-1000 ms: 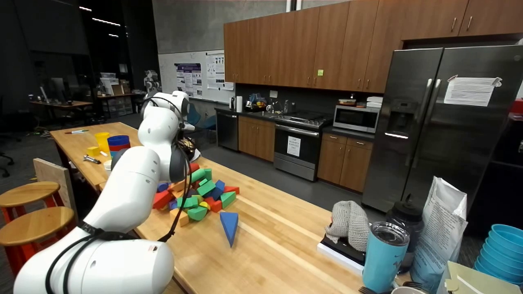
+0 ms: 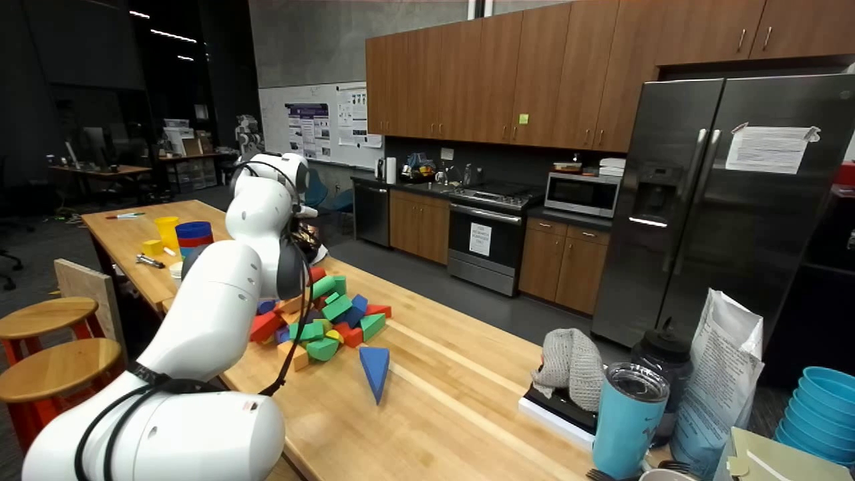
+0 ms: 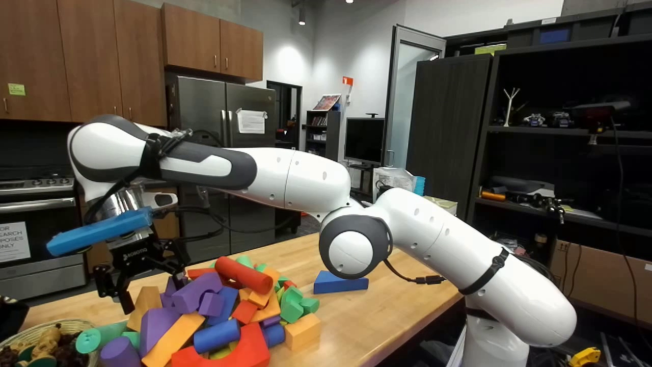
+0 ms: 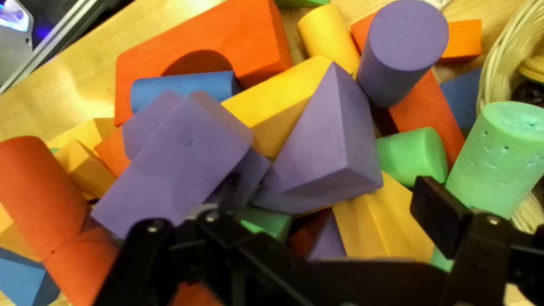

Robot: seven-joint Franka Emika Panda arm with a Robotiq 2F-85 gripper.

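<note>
Over the far side of a heap of coloured blocks, my gripper (image 3: 153, 292) points down with its fingers apart. In the wrist view the gripper is open, and nothing is clasped between its fingers. Below that gap lie a purple triangular block (image 4: 331, 148) and a yellow block (image 4: 382, 219). A purple block (image 4: 178, 158) rests left of the fingers, while a light green cylinder (image 4: 494, 158) is beside the right finger. The arm hides the gripper in exterior view 1.
A woven basket (image 3: 73, 322) with brown items borders the heap. One blue triangular block (image 2: 375, 371) lies apart on bare table. A blue tumbler (image 2: 629, 421) and a grey cloth (image 2: 571, 365) stand at the table's near end; the table between them and the blocks is clear.
</note>
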